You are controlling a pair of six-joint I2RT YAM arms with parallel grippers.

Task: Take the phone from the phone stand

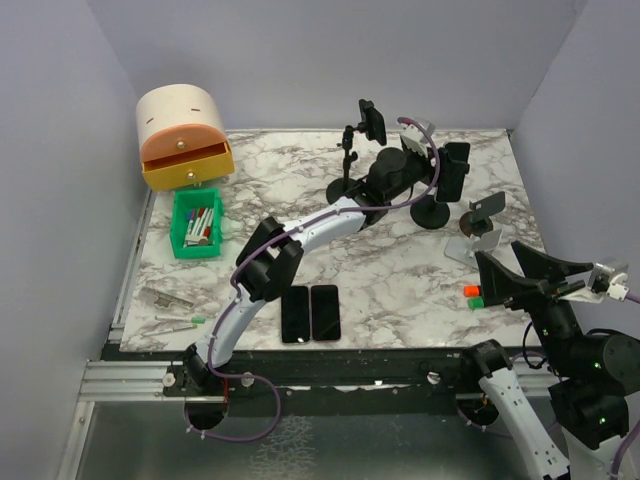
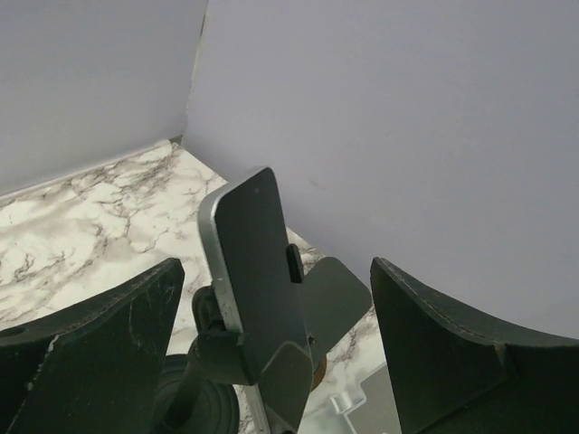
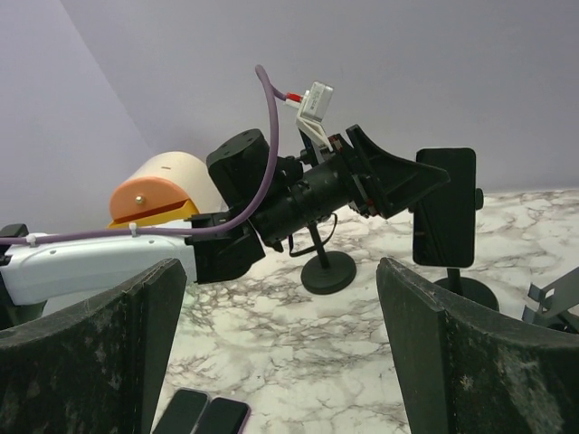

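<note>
A black phone (image 1: 451,178) stands upright on a round-based black phone stand (image 1: 430,213) at the back right, its slim side facing the left wrist camera (image 2: 258,267). My left gripper (image 1: 437,160) is right at the phone's upper left; in the left wrist view its open fingers sit either side of the phone, with clear space between. My right gripper (image 1: 525,272) is open at the front right, over the table edge, holding nothing.
Other stands (image 1: 341,190) (image 1: 485,205) stand nearby. Two phones (image 1: 310,313) lie at the front middle. A green tray of pens (image 1: 197,218) and a drawer box (image 1: 185,140) are at the left.
</note>
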